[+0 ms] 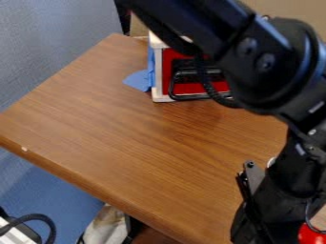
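Observation:
A black robot arm (265,57) fills the right side, reaching down to my gripper (261,191) at the lower right. A red object (310,235) shows beside the gripper at the bottom right edge, partly hidden by it. Whether the fingers are open or shut on it cannot be told from this view.
A wooden table (128,157) is largely bare in the middle. At its back stands a white-framed red object (182,69) with black parts, partly behind the arm, beside a blue cloth (137,79). The table's left edge drops to a blue floor.

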